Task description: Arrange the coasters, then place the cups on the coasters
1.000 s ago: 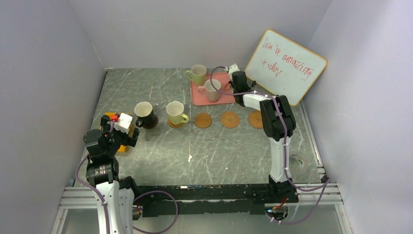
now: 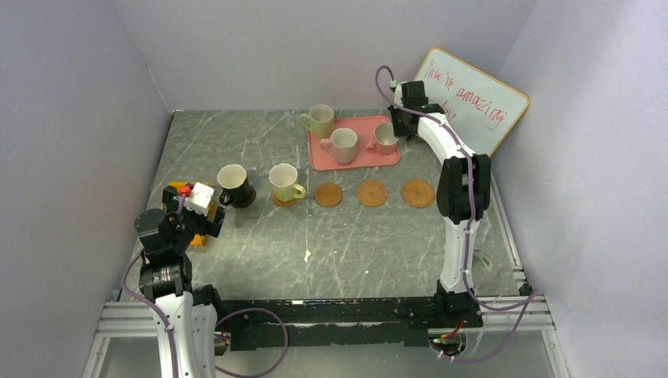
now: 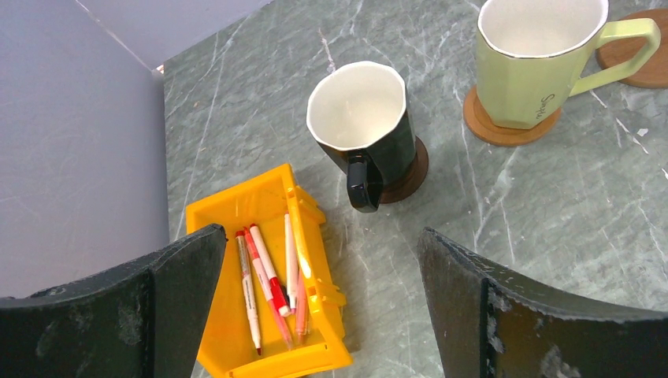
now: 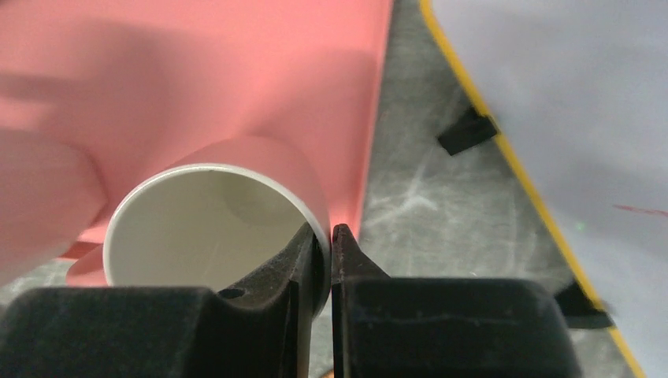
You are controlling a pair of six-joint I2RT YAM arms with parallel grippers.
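Observation:
A pink cup with a white inside [image 2: 384, 139] is at the right end of the pink tray [image 2: 323, 162]. My right gripper is shut on the near right rim of this cup [image 4: 206, 224], one finger inside and one outside. Whether the cup's base touches the tray cannot be made out. Three bare coasters lie in front of the tray: a left one [image 2: 328, 194], a middle one [image 2: 372, 193] and a right one [image 2: 417, 192]. Far to the left, my left gripper stands open and empty, above the table near the orange bin.
Another pink cup [image 2: 341, 146] and a green cup [image 2: 319, 120] are on the tray. A black cup [image 3: 358, 118] and a green cup [image 3: 529, 87] stand on coasters. The orange bin [image 3: 339, 337] holds several pens. A whiteboard [image 2: 473, 98] leans behind my right arm.
My right gripper has moved back and to the right, away from the coasters. The pink cup in it has shifted slightly to the right. The left arm has stayed still.

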